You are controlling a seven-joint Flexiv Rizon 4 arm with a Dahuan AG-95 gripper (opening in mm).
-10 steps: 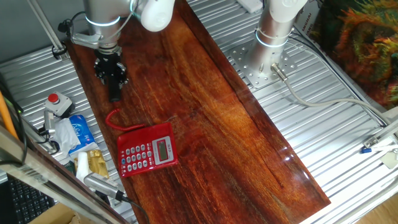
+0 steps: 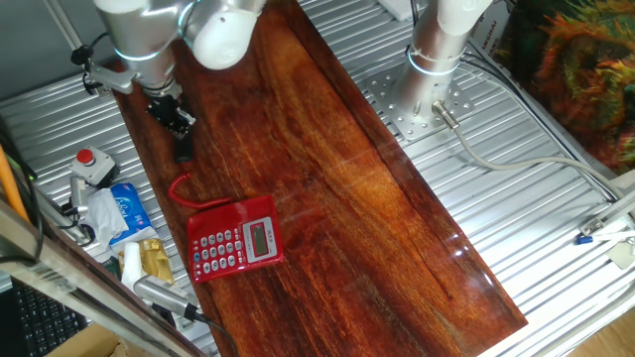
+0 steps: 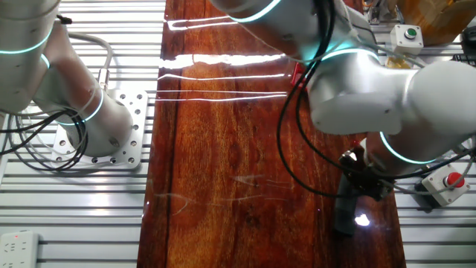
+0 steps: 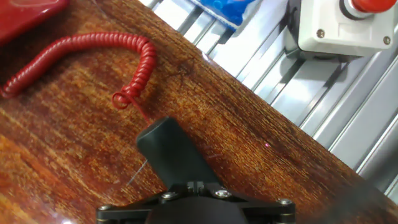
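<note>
A red desk telephone (image 2: 235,238) lies on the dark wooden table, its keypad and small display facing up. From it a coiled red cord (image 4: 99,40) runs to the end of a black handset (image 4: 171,149). The wrist view shows the handset lengthwise, its near part hidden beneath my gripper. Seen from above, my gripper (image 2: 172,116) is at the handset's far end, near the table's left edge. In exterior view 2 the handset (image 3: 345,207) sticks out beside the gripper (image 3: 363,177). Whether the fingers are open or closed around the handset is hidden.
Beyond the table edge stand a box with a red button (image 2: 92,167) and a blue-and-white packet (image 2: 127,213). My own arm's base (image 2: 417,99) is mounted on the ribbed metal surface at the right. Most of the tabletop (image 2: 337,198) is bare.
The arm has shifted left in exterior view 1, and the gripper has tilted and turned over the handset. The telephone, cord and visible handset end have stayed in place.
</note>
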